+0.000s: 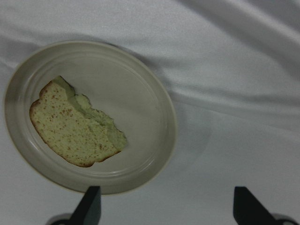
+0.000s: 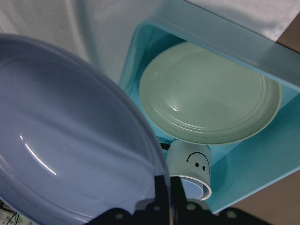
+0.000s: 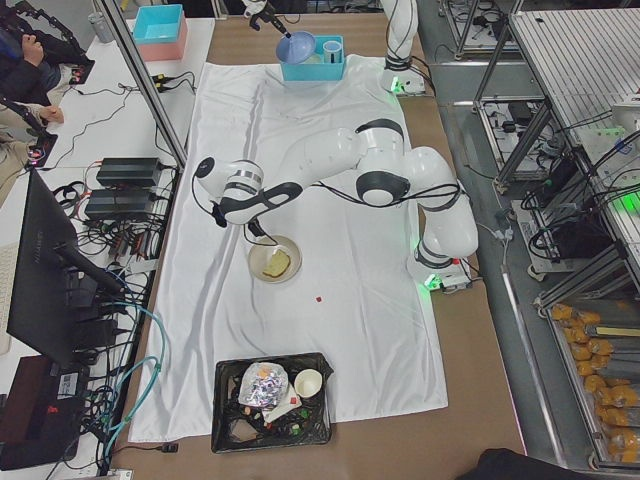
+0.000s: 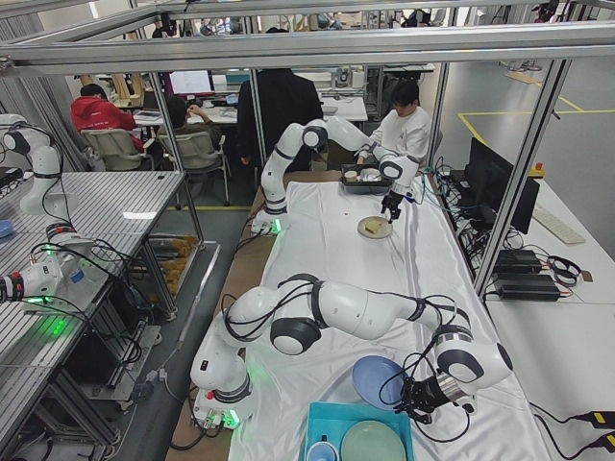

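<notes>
My right gripper is shut on the rim of a blue plate (image 2: 70, 126), held at the blue bin (image 3: 310, 72). In the right wrist view, a pale green plate (image 2: 206, 89) and a white cup (image 2: 187, 159) with a drawn face sit inside that bin. My left gripper is open, with nothing between its fingers, above and just beside a beige plate (image 1: 157, 112) that bears a torn slice of bread (image 1: 75, 126).
A black crate (image 3: 225, 380) with a bag, a white bowl and small items stands at the opposite end of the cloth. The white cloth (image 3: 370, 330) is mostly clear. A monitor (image 3: 40, 270) and cables line one side.
</notes>
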